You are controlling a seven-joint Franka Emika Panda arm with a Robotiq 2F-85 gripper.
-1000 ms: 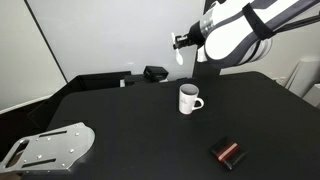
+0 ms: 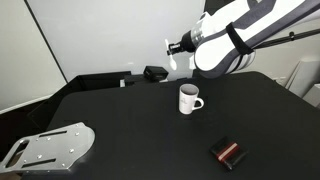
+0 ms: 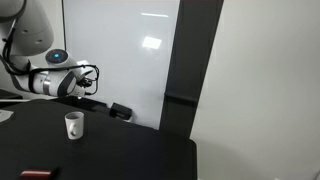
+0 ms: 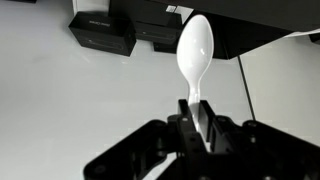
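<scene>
A white plastic spoon is clamped by its handle in my gripper, its bowl pointing away from the fingers in the wrist view. In exterior view 1 the spoon hangs well above the black table, up and to the left of the white mug. The mug stands upright with its handle to the right, and nothing shows inside it from here. Exterior view 2 also has the mug below and in front of the arm; the spoon is hard to make out there.
A dark block with a reddish-brown stripe lies at the front right of the table. A grey metal plate sits at the left edge. Small black boxes stand at the back. The table's middle is clear.
The arm and gripper have shifted a little to the left in exterior view 1, carrying the spoon along. The mug, block and metal plate have stayed where they were.
</scene>
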